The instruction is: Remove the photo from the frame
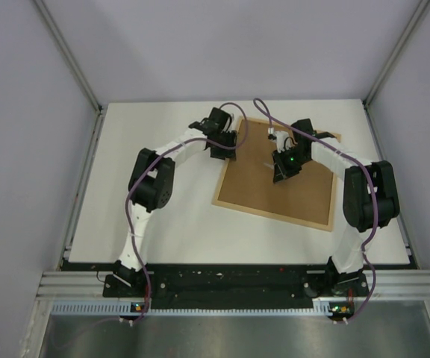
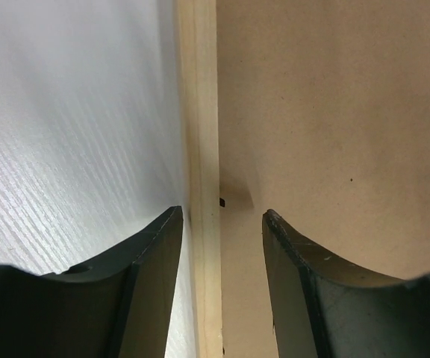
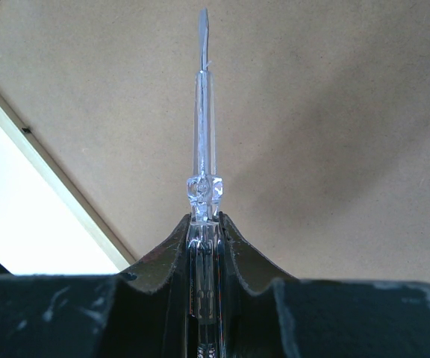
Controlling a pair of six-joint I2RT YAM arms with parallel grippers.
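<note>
A large picture frame lies back side up, its brown backing board (image 1: 260,183) ringed by a thin pale wooden rim (image 1: 275,216). Over the rim's left side stands my left gripper, open, one finger on the table side and the other over the board, with the wooden rim (image 2: 204,149) running between them. A clear screwdriver (image 3: 204,134) with a flat metal tip is clamped in my right gripper, above the board and pointing away. No photo shows; the face of the frame is turned down.
Small dark tabs show at the rim's inner edge, one tab near my left fingers and another tab (image 3: 26,130) in the right wrist view. The white table (image 1: 178,231) is clear left of and in front of the frame.
</note>
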